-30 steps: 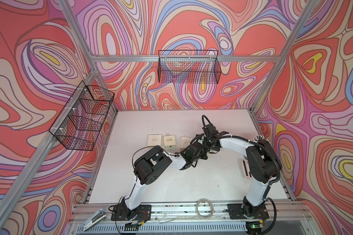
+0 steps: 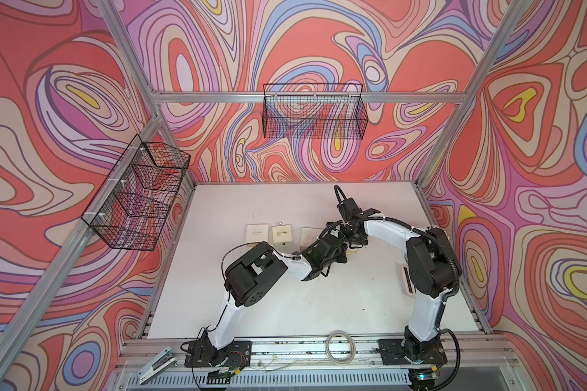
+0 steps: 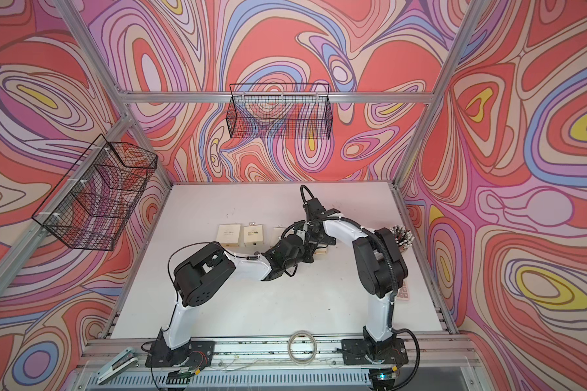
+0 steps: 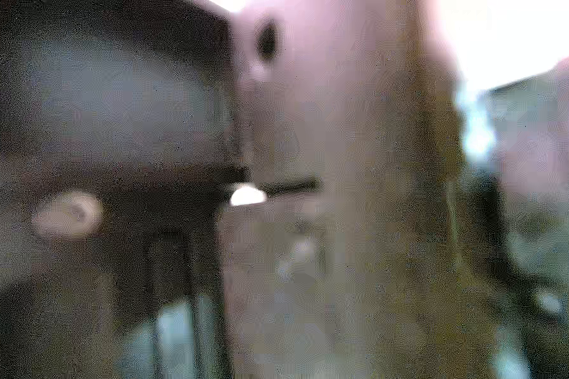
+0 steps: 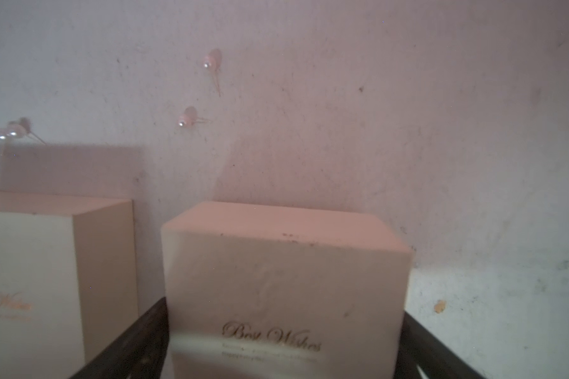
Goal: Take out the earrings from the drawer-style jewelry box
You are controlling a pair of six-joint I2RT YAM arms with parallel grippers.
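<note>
A cream box marked "Best Wishes" (image 5: 287, 284) stands in the right wrist view, its top and printed face showing. My right gripper is open, with its dark fingers (image 5: 136, 344) on either side of this box; whether they touch it I cannot tell. Pearl earrings (image 5: 186, 118) lie on the table behind the boxes, with a pair (image 5: 12, 130) farther left. Close beside the right gripper, my left gripper (image 2: 339, 256) is shut at the same box's front. The left wrist view is too dark and blurred to show its fingertips. Both arms hide most of that box from above.
More cream boxes stand in the row to the left, including one at the far end (image 2: 257, 233) and a smaller one (image 2: 282, 234). At the right edge lies a flat tray (image 2: 406, 279). The table's front half is clear.
My right gripper has shifted slightly toward the back of the table, uncovering more of the cream box's front. The left arm has barely moved.
</note>
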